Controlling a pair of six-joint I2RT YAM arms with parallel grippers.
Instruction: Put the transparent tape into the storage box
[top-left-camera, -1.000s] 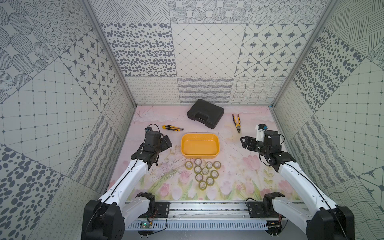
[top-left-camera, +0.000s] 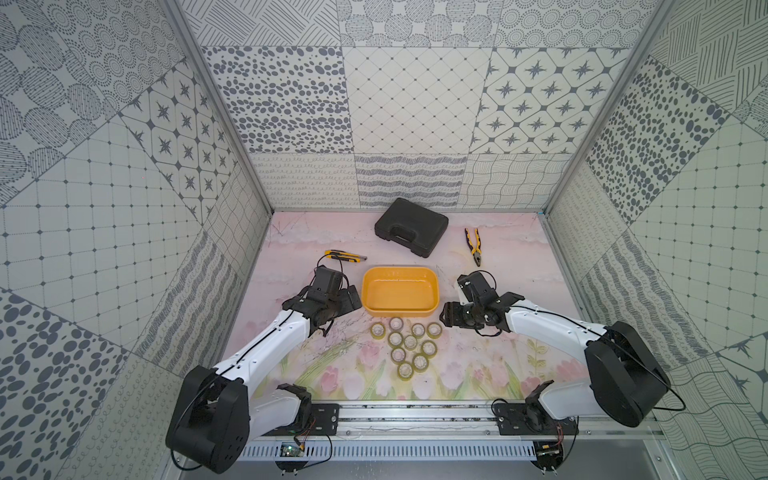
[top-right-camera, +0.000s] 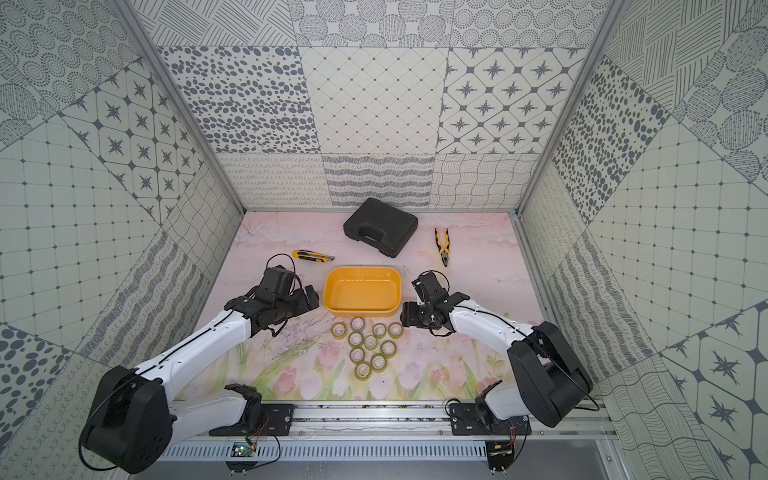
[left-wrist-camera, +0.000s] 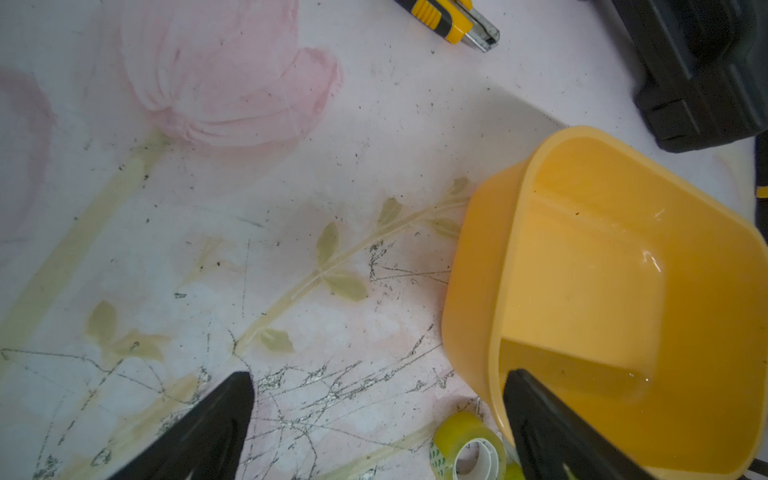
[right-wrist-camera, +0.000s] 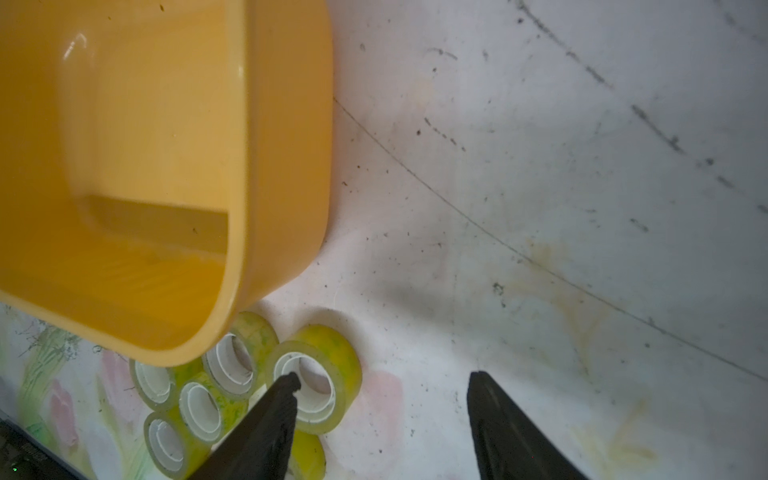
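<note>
Several rolls of transparent tape (top-left-camera: 410, 341) lie in a cluster on the table, just in front of the yellow storage box (top-left-camera: 400, 313). The box looks empty in both wrist views. To the right of the cluster hovers my right gripper, its fingers apart with nothing between them; the nearest tape roll (right-wrist-camera: 310, 380) shows beside and partly behind its left finger. My left gripper stands left of the box, also open and empty. One tape roll (left-wrist-camera: 468, 449) shows near its right finger, below the box's corner.
A black case (top-left-camera: 411, 227) lies behind the box. The yellow utility knife (top-left-camera: 345, 256) is at the back left, and pliers (top-left-camera: 473, 246) are at the back right. Table space on the right and at the front left is clear.
My right gripper has come left and forward, from the right side to beside the tape cluster. The left gripper moved right toward the box. Tapes and box have not moved.
</note>
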